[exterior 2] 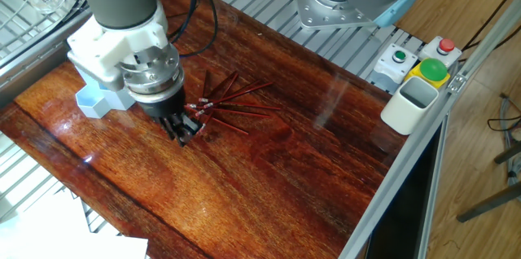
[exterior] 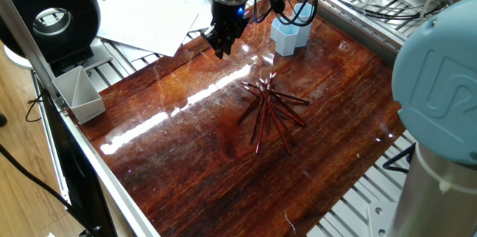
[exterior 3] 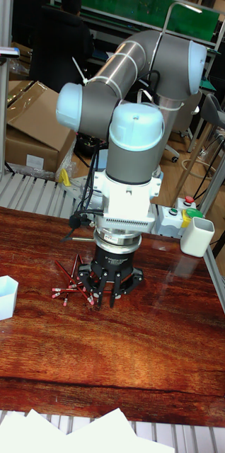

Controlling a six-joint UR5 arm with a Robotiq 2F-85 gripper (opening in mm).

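Observation:
Several thin dark-red sticks lie fanned out and crossing on the wooden table, with pale ends bunched together. They show again in the second exterior view as a spread of sticks, and in the third the gripper partly hides the sticks. My black gripper points down above the table, apart from the sticks in the first view. No object can be made out in the gripper, but whether its fingers are spread or together is unclear.
Pale blue hexagonal cups stand at the table's back edge. A white box sits at the left edge, and another white container near the buttons. Papers lie beyond the table. The table is bare left of the sticks.

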